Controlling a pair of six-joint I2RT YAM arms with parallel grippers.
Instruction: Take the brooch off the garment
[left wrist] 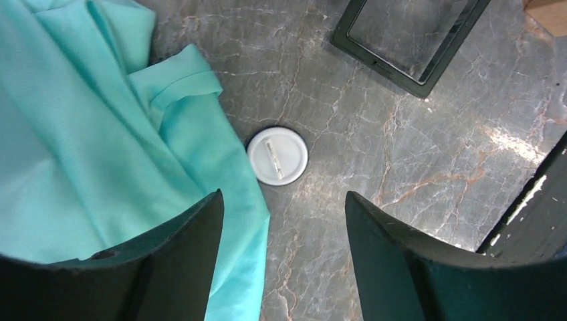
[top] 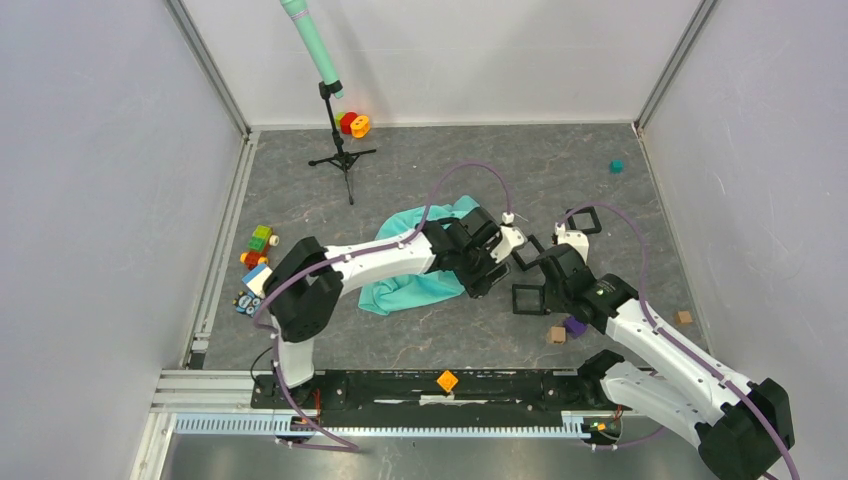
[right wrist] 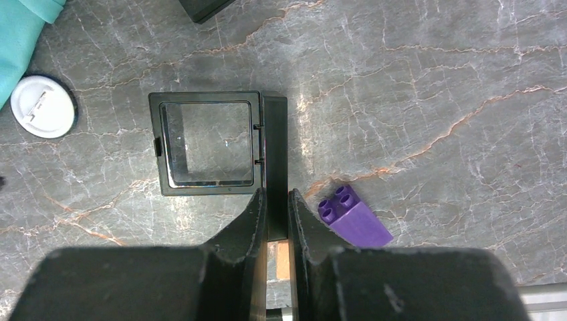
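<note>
A round white brooch, pin bar facing up, lies on the grey floor just beside the teal garment, also seen at the top left of the right wrist view. My left gripper hangs open above it, nothing between its fingers. My right gripper is shut on a dark strip at the side of a black hinged clear-lidded case (right wrist: 207, 144), to the right of the brooch. In the top view the brooch is hidden under the left arm.
A purple brick (right wrist: 356, 217) and wooden blocks (top: 556, 334) lie near the right gripper. Black frames (top: 583, 220) lie behind it. Toys (top: 255, 250) are at the left, a tripod (top: 340, 155) at the back.
</note>
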